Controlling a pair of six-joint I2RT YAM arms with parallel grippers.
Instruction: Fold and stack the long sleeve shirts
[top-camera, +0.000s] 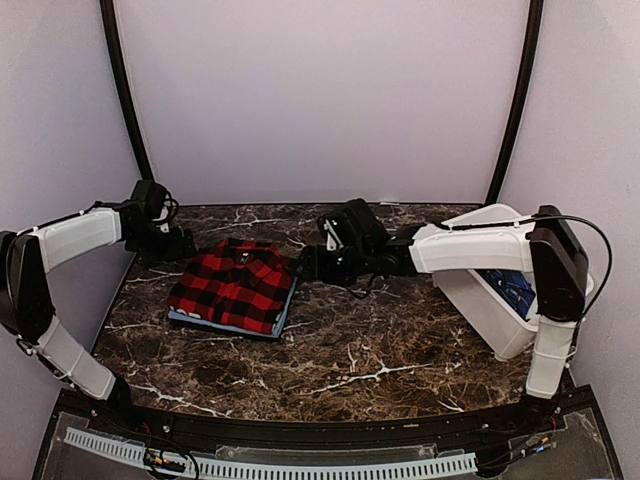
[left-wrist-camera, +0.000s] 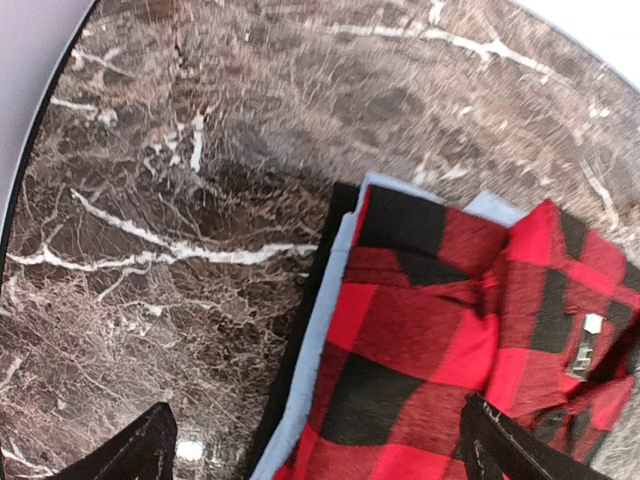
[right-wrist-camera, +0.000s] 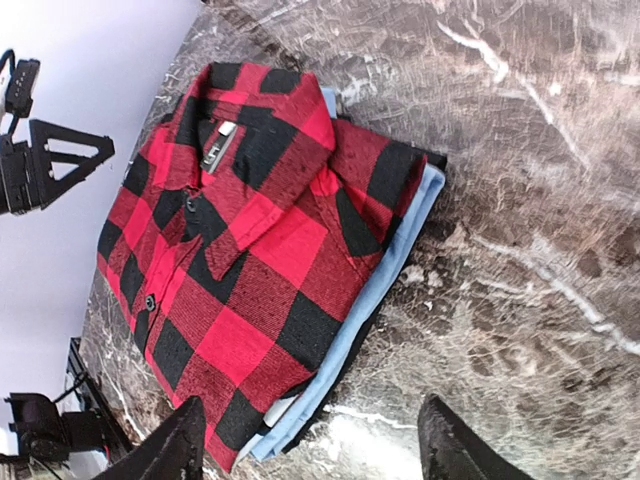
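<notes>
A folded red-and-black plaid shirt (top-camera: 232, 290) lies on top of a folded light blue shirt (right-wrist-camera: 345, 335), with a dark edge of cloth showing beneath. The stack sits left of centre on the table in the top view, collar toward the back. Off its left side, my left gripper stands open with its fingers wide apart and no cloth held. My right gripper is also open, raised beside the stack's right side and clear of it. The middle of the lower layers is hidden under the plaid shirt.
On the right of the table stands a white bin (top-camera: 480, 310) with dark blue cloth (top-camera: 512, 290) inside, partly behind the right arm. The marbled table (top-camera: 370, 350) is bare in the middle and front.
</notes>
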